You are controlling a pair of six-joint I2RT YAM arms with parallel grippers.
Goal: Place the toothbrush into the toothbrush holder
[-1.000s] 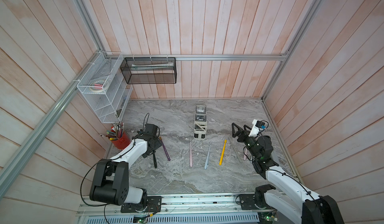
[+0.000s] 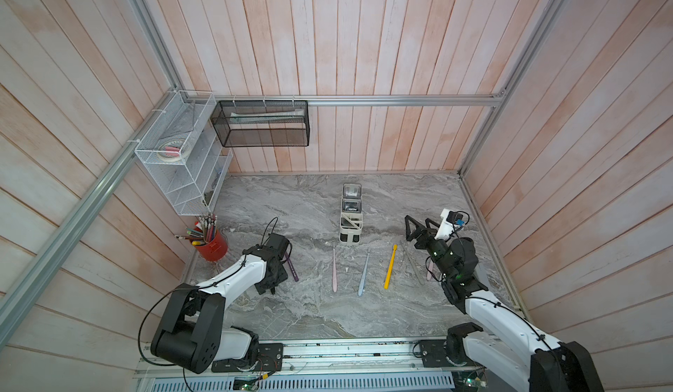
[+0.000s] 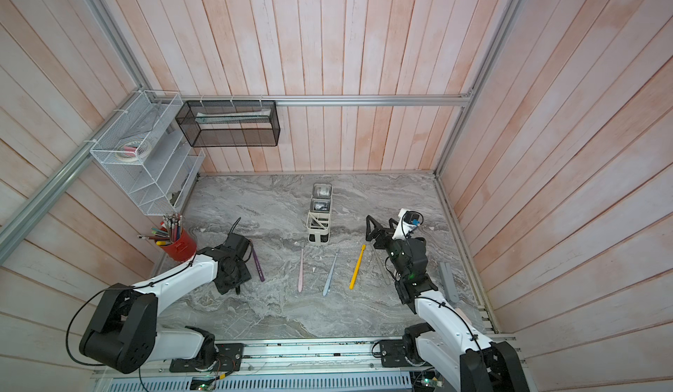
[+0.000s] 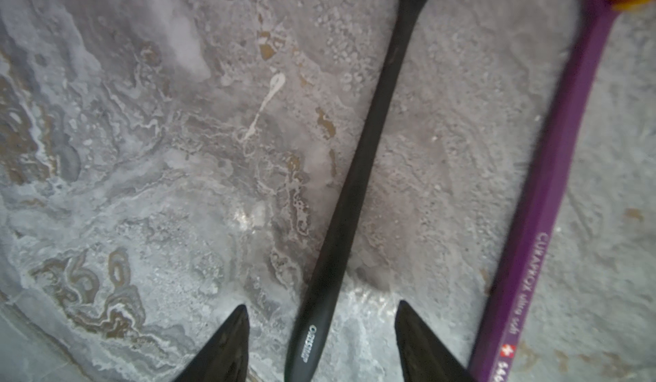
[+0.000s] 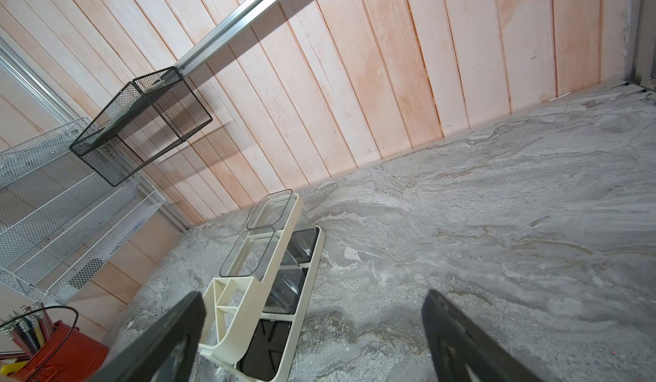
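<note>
In the left wrist view my left gripper hovers over a black toothbrush [image 4: 358, 177], its fingers apart on either side of the handle's end. A purple toothbrush [image 4: 540, 204] lies parallel to the right of it. Pink [image 2: 334, 269], light blue [image 2: 363, 276] and yellow [image 2: 390, 267] toothbrushes lie on the grey surface at the middle. The cream toothbrush holder [image 2: 350, 232] stands behind them, with compartments and clear cups. My right gripper is raised to the right of the holder, open and empty.
A red pen cup [image 2: 211, 250] stands at the left, below white wire shelves [image 2: 183, 181]. A black mesh basket [image 2: 259, 139] hangs on the back rail. The counter is clear at the back right.
My left gripper has moved forward toward the front edge and slightly right, now covering much of the black toothbrush in the top left view. The right arm is nearly unchanged.
</note>
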